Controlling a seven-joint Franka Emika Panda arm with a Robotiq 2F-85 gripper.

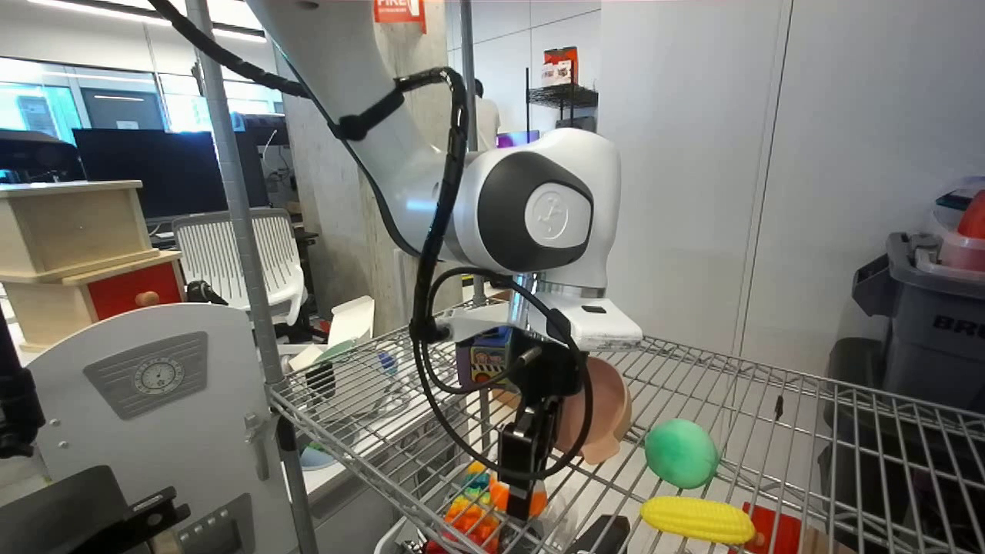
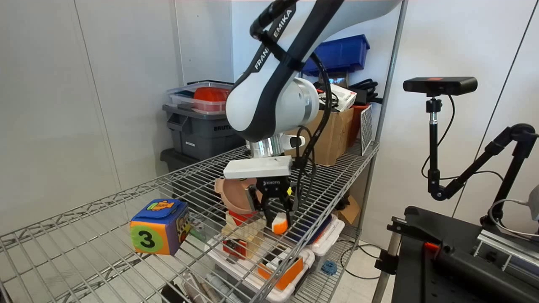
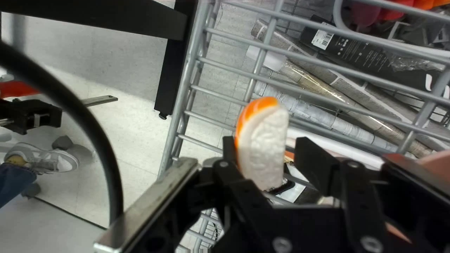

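Observation:
A toy piece with an orange back and a white, bumpy face (image 3: 263,145) stands between the fingers of my gripper in the wrist view. It is against the left finger, and a gap shows between it and the right one. Exterior view 2 shows the orange-and-white piece (image 2: 279,224) low between the fingertips, close to the wire shelf. A pink bowl (image 1: 598,406) tilts up on its side just behind the gripper; whether they touch I cannot tell.
On the wire shelf (image 1: 702,369) lie a green ball (image 1: 681,453) and a yellow corn cob (image 1: 697,520) to the right of the bowl. A number cube (image 2: 159,227) sits farther off. Bins and tubes are below the wires.

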